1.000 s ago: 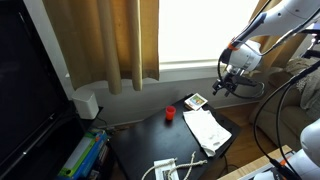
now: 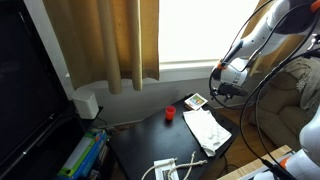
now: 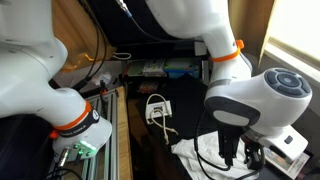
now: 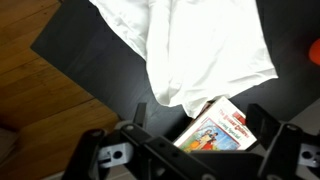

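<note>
My gripper stands open, with nothing between its fingers; in exterior view 1 it hangs in the air near the window, at the far right corner of the black table. A white cloth [image 4: 205,50] lies spread and slightly creased on the table, also visible in exterior view 1 as a white sheet [image 2: 207,130]. Beside the cloth is a booklet with a colorful cover [image 4: 212,134], seen in the wrist view between and beyond the fingers. A red cup [image 2: 170,113] stands left of the cloth. In exterior view 2 the arm hides part of the cloth [image 3: 190,153].
A white box with a cable [image 2: 165,169] lies at the table's near side. The black tabletop [image 2: 140,138] is bare on its left half. A white object [image 2: 86,105] and a shelf of colored items [image 2: 80,150] stand left of the table. The window wall closes the back.
In exterior view 1 the arm and gripper have moved left and slightly lower, closer to the table's far corner. The cloth, booklet and cup have not moved.
</note>
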